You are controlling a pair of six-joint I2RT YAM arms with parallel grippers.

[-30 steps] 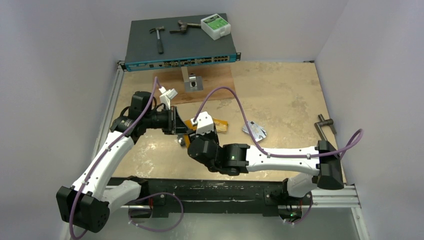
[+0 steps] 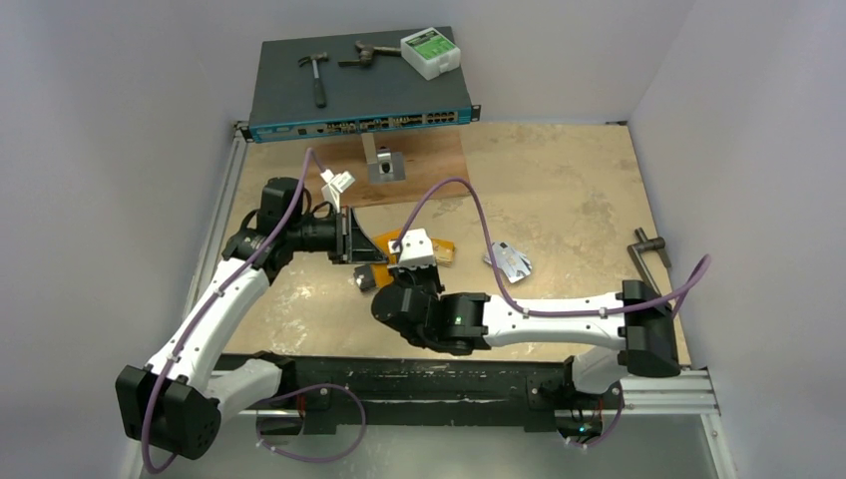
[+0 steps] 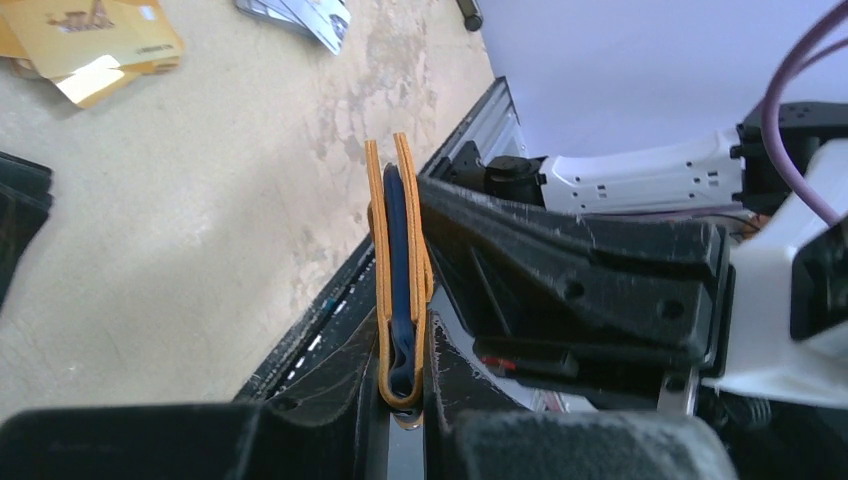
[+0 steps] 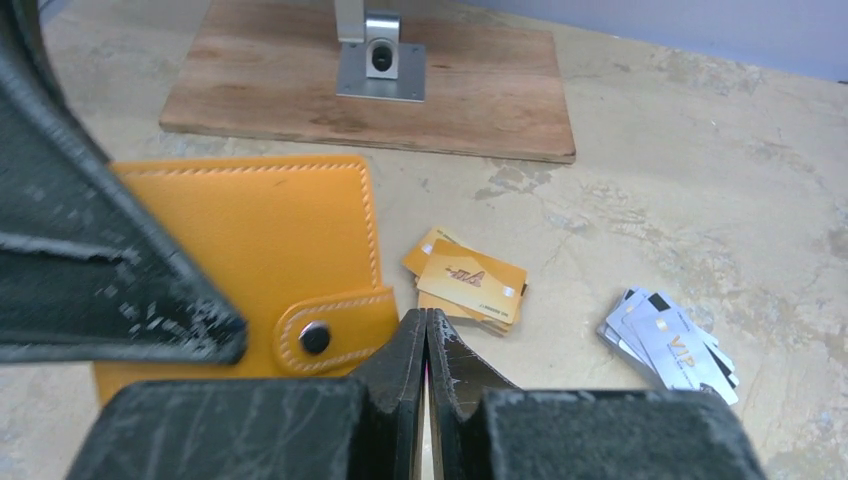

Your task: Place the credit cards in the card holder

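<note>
An orange stitched card holder with a snap flap is clamped by my left gripper, and the holder stands edge-on in the left wrist view. Dark blue material point(image 3: 398, 250) shows between its two sides; whether this is lining or a card I cannot tell. Right beside the holder is my right gripper, its fingers together and nothing visible between them. Gold cards point(image 4: 470, 280) lie in a loose pile on the table. Silver cards point(image 4: 670, 345) are fanned out farther right. A dark stack point(image 3: 20, 215) sits at the left wrist view's left edge.
At the back, a wooden board point(image 2: 439, 170) carries a metal bracket point(image 2: 386, 168), below a black rack unit point(image 2: 354, 90) holding hammers and a white box point(image 2: 431, 52). A dark metal tool point(image 2: 646, 249) lies by the right wall. The table's right half is mostly clear.
My right gripper has moved right, uncovering more orange in the top view. Its fingers closed right beside the card holder and did not get hold of it. My left arm has hardly moved, and the loose cards stay put.
</note>
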